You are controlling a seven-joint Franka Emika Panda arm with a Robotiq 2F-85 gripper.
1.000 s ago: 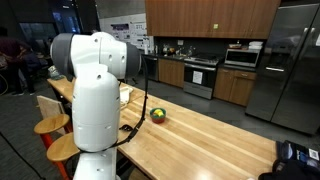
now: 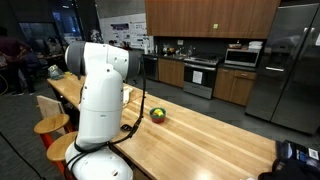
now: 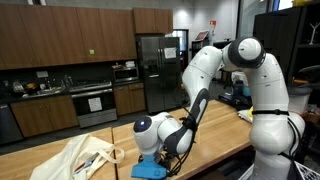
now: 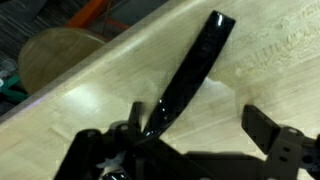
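Note:
A long, narrow black object (image 4: 193, 72) lies slantwise on the pale wooden table in the wrist view. My gripper is open above it. The lower end of the object reaches the left finger (image 4: 128, 140), which partly hides it, while the right finger (image 4: 268, 135) stands apart over bare wood. Whether the left finger touches it, I cannot tell. Exterior view 2 has the gripper low over the table in front of the arm, its fingertips unclear.
A bowl with colourful contents (image 2: 158, 115) stands on the table (image 2: 200, 140). White cloth (image 3: 82, 155) lies on the table. The table edge is close to the black object, with a round wooden stool (image 4: 60, 60) below. Much of the table is clear.
In exterior view 1 the upper arm has shifted a little to the right and down. The bowl has stayed where it was.

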